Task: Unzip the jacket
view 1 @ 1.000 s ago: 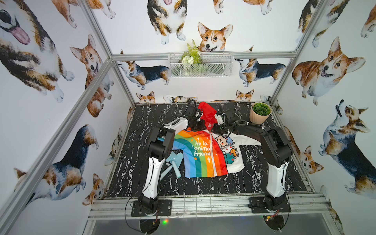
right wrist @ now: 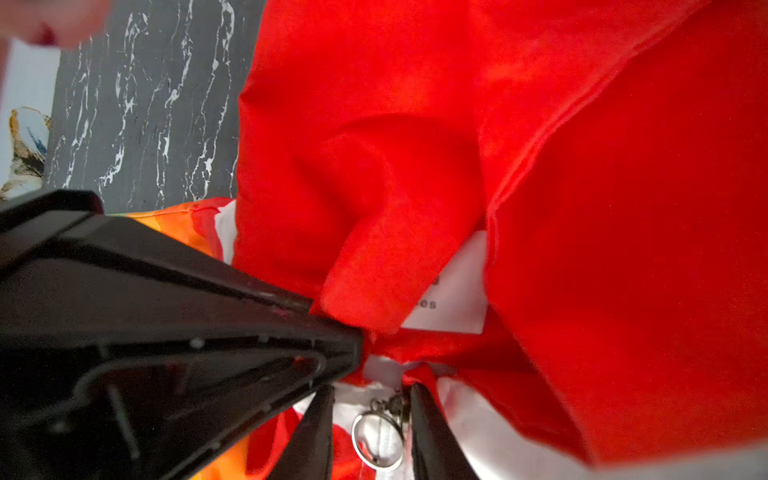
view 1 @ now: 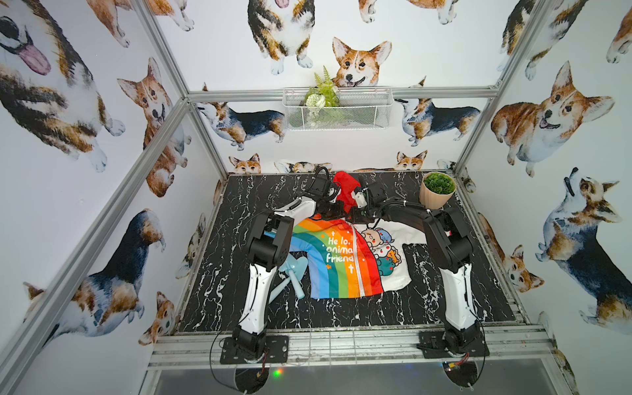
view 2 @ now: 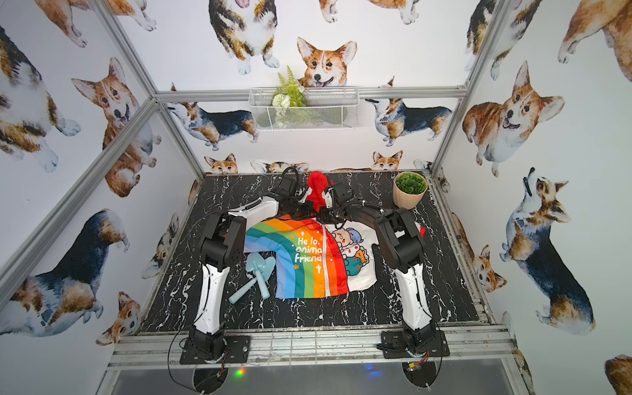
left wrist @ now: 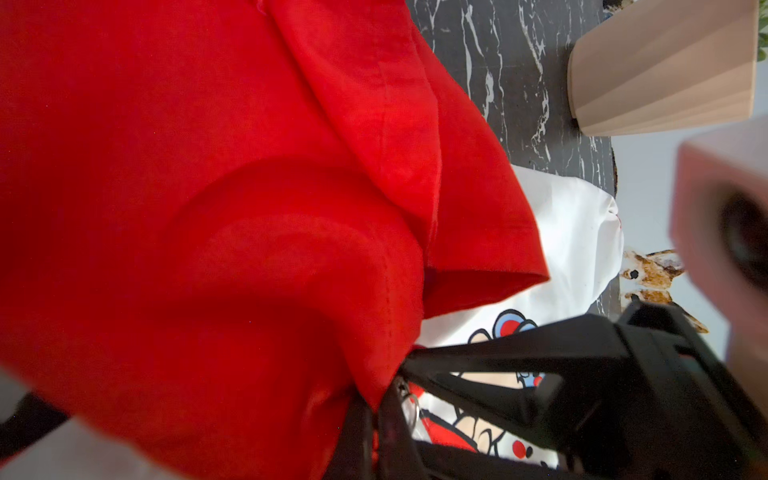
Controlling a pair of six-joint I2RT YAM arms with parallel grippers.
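The jacket [view 1: 335,263] lies flat on the table, rainbow-striped on its left half and white with cartoon animals on its right, its red hood [view 1: 346,187] toward the back. A pale zipper line runs down the front. At the collar, my left gripper is shut, with a thin fold of red fabric pinched between its fingertips. The right gripper stands open beside it, fingers either side of the zipper's silver ring pull [right wrist: 377,440]. In the left wrist view, the right gripper's black fingers partly cover the collar and the ring.
Light-blue tools [view 1: 289,279] lie by the jacket's left sleeve. A potted plant [view 1: 437,191] stands at the back right. A wire basket [view 1: 339,115] hangs on the back wall. Bare table [view 1: 227,263] shows at the left.
The right gripper has moved left along the collar, closing up on the left gripper and the zipper's top. The left arm and the jacket look still.
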